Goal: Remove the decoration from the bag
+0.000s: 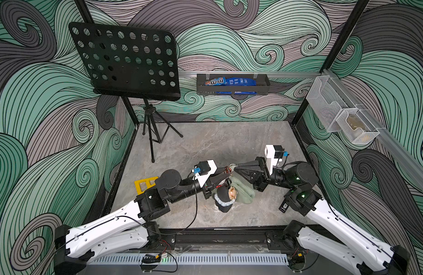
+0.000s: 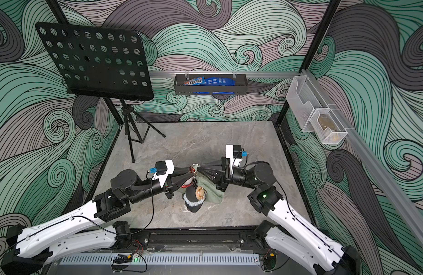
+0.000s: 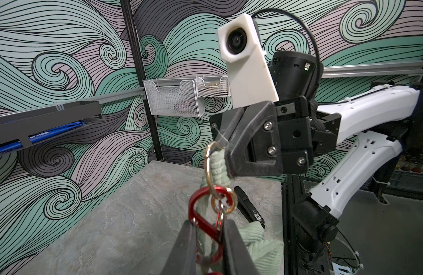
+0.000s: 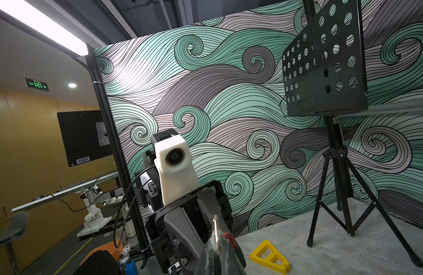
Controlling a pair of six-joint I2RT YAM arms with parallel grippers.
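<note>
In the top left view, a sage-green bag (image 1: 244,191) hangs or lies below my two facing grippers. Its decoration, a dark doll-like figure with a pale trim (image 1: 224,205), hangs beside it. The left wrist view shows a red carabiner (image 3: 205,225) linked to a large gold ring (image 3: 207,167) next to the green ribbed strap (image 3: 218,166). My left gripper has its fingers on either side of the carabiner, slightly apart; whether they press on it cannot be told. My right gripper is shut on the gold ring, its edge showing at the fingertips.
A yellow block (image 1: 145,184) lies to the left on the grey table. A small black object (image 1: 284,206) lies under the right arm. At the back left stands a black music stand (image 1: 129,59). The table's far half is clear except for the music stand.
</note>
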